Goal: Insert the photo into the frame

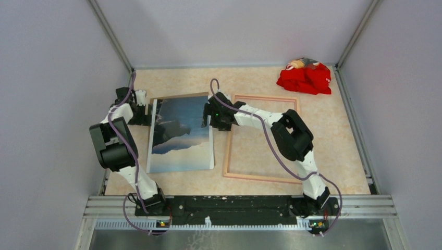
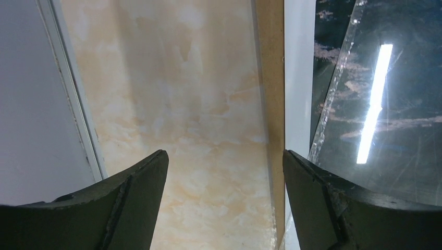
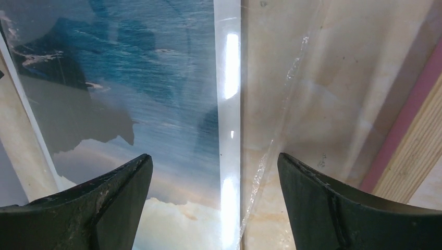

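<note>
The photo [image 1: 180, 138], a seascape with white side borders, lies flat on the left half of the table. Under it a brown backing board [image 1: 180, 95] shows along the far edge, and a clear sheet [image 3: 288, 78] lies over it, askew. To its right is the empty wooden frame [image 1: 228, 143]. My left gripper is open at the photo's left edge, its right finger [image 2: 318, 203] over the white border and board edge. Across the photo's right border stands my right gripper, open, with one finger on each side of that border in view.
A red cloth [image 1: 305, 78] lies crumpled at the back right. The left wall [image 2: 31, 114] runs close beside the left arm. Bare table [image 1: 255, 80] shows behind the frame.
</note>
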